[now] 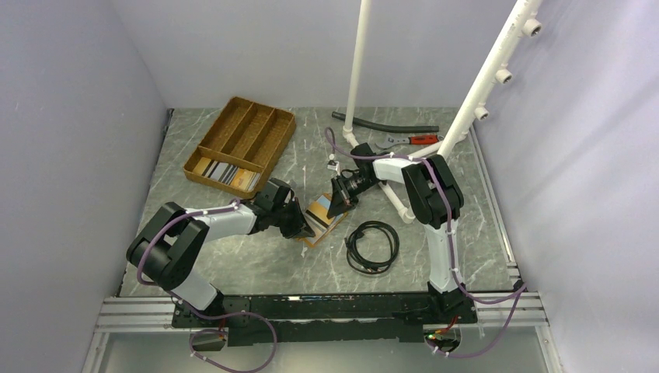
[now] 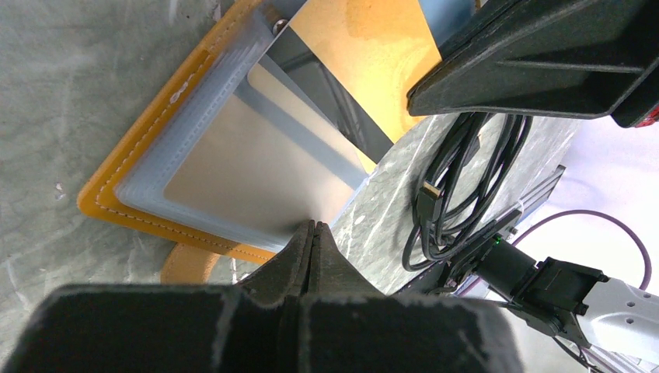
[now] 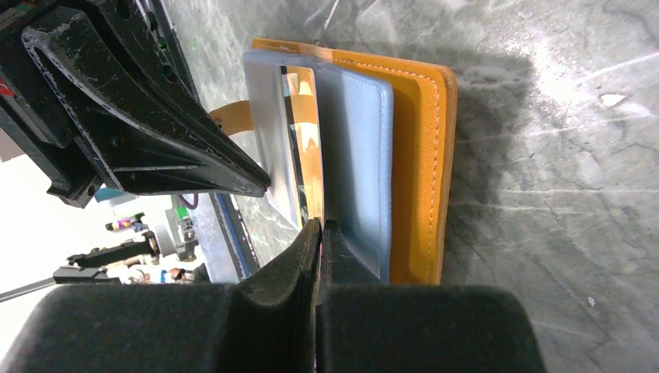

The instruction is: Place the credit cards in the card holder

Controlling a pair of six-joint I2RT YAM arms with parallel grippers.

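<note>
The card holder [image 1: 308, 241] lies open mid-table; its orange leather edge [image 2: 155, 109] and clear sleeves [image 2: 225, 179] show in the left wrist view. A credit card [image 2: 369, 50] with yellow and black bands lies over the sleeves, its pale end seemingly under clear plastic. My left gripper is shut at the sleeve's lower corner; whether plastic is pinched cannot be told. Against the yellow end, my right gripper is shut, its fingertips touching the card, which appears almost edge-on [image 3: 307, 132] there. The card's edge is pinched between its fingertips.
A brown divided box [image 1: 272, 159] stands back left, several cards [image 1: 225, 172] in its front compartment. Right of the holder lies a coiled black cable [image 1: 373, 247]. White pipes [image 1: 395, 200] and a red-handled wrench [image 1: 423, 140] are farther back. The front left table is bare.
</note>
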